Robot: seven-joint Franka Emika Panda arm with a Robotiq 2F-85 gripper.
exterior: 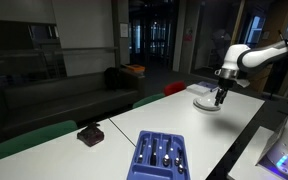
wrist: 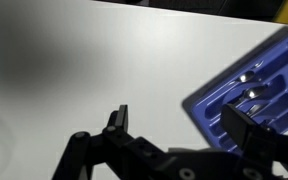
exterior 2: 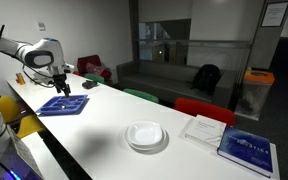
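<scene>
In the wrist view my gripper stands open, its two dark fingers wide apart with white table and a corner of the blue tray between them. A blue cutlery tray (wrist: pixel 199 104) reaches in from the right of that view, partly behind the right finger, with spoons (wrist: pixel 252 93) and other cutlery in its compartments. From exterior view 1, the tray (exterior: pixel 174 140) lies at the near side of the table, and the gripper (exterior: pixel 220 97) hangs above the table to its right. A white plate or bowl (exterior 2: pixel 145 135) rests on the table in exterior view 2, well away from the tray.
A blue book (exterior 2: pixel 246 148) and white papers or a box (exterior 2: pixel 206 131) lie at the table's far end. A small dark object (exterior: pixel 90 134) sits at the left. Chairs and a dark sofa (exterior: pixel 64 95) stand beyond the table. The middle of the white tabletop (exterior 2: pixel 104 118) is clear.
</scene>
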